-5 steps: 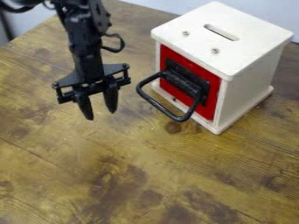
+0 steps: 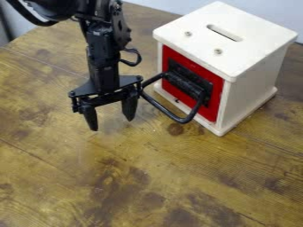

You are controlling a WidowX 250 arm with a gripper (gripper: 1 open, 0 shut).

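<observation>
My black gripper [image 2: 110, 113] hangs open above the wooden table, left of a white wooden box [image 2: 246, 84] with a slot in its top. The box's front has a red panel [image 2: 210, 108] with a black mechanism and a black loop handle [image 2: 185, 118] that sticks out toward me. My right finger is close to the left end of the handle; whether they touch I cannot tell. Nothing shows between my fingers.
The wooden table [image 2: 106, 177] is clear in the front and at the left. A pale wall shows behind the table at the top.
My gripper has moved right, closer to the black handle, after shifting a little from where it was a second ago. The box and handle look unchanged.
</observation>
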